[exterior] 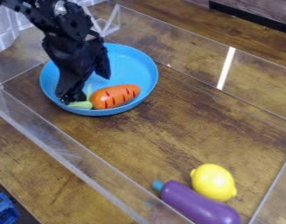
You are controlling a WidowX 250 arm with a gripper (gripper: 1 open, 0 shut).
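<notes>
A black gripper reaches down from the upper left over the blue plate, its lower fingers beside the left end of an orange toy carrot with a pale green top. The carrot lies in the plate. Whether the fingers touch it or how far apart they stand is hard to see, as the dark body hides them.
A yellow lemon and a purple eggplant lie at the lower right on the wooden table. Clear low walls edge the area. The middle and upper right of the table are bare. A blue object sits at the lower left.
</notes>
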